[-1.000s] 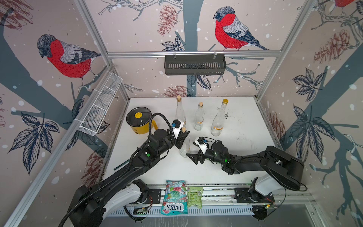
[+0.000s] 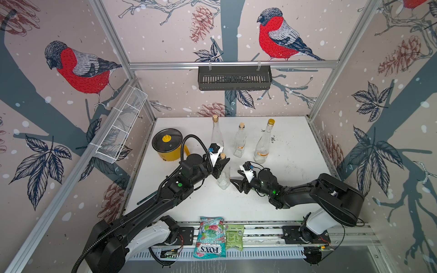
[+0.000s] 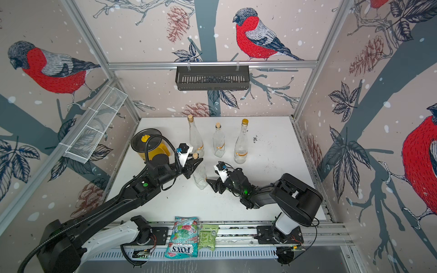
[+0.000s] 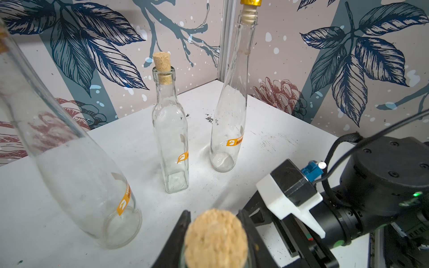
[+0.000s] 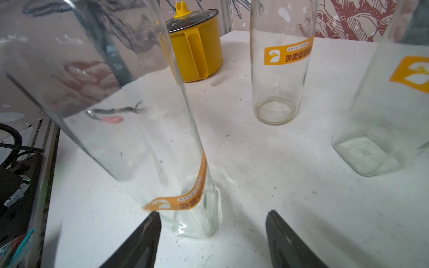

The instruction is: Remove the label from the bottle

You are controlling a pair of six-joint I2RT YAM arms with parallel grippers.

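My left gripper (image 2: 219, 164) grips a square glass bottle (image 2: 223, 181) by its neck; its cork (image 4: 215, 239) fills the bottom of the left wrist view between the fingers. In the right wrist view an orange label (image 5: 183, 200) wraps round that bottle's lower part. Just right of the bottle my right gripper (image 2: 239, 184) stands open, its two fingertips apart at the bottom of the right wrist view, nothing between them.
Three more labelled glass bottles (image 3: 219, 141) stand along the back. A yellow pot (image 2: 166, 147) with lid is at the left. Snack bags (image 2: 209, 236) lie at the front edge. The table's right part is fairly clear.
My right gripper has shifted slightly right, away from the bottle, and toward the back while sinking a little. The left arm and the held bottle are nearly still.
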